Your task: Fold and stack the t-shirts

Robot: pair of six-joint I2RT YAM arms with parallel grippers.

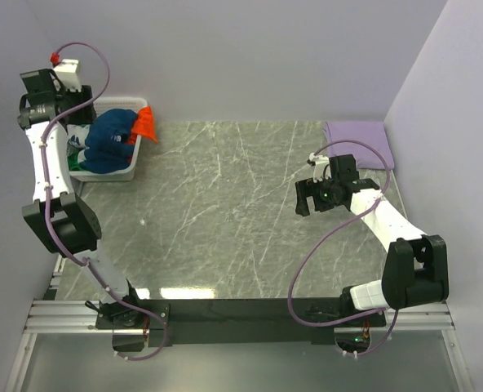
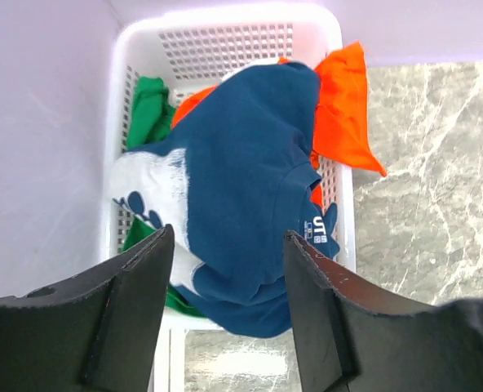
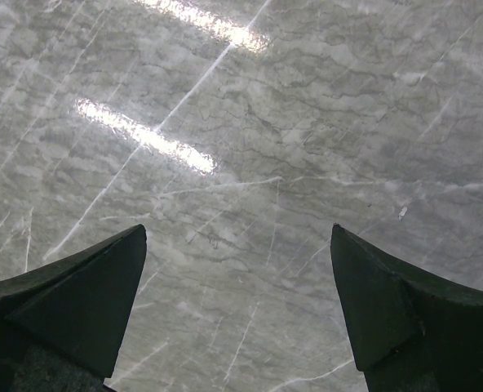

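Observation:
A white basket (image 1: 130, 104) at the back left holds crumpled shirts: a dark blue one with white (image 2: 241, 171), an orange one (image 2: 342, 104) hanging over the right rim, and a green one (image 2: 148, 108). My left gripper (image 1: 80, 109) is over the basket's left part, open, the blue shirt below and between its fingertips in the left wrist view, none visibly gripped. My right gripper (image 1: 303, 197) stands open over bare table on the right, with nothing between its fingers.
A folded purple cloth or pad (image 1: 359, 145) lies at the back right corner. The middle of the marble table (image 1: 217, 204) is clear. Walls border the back and both sides.

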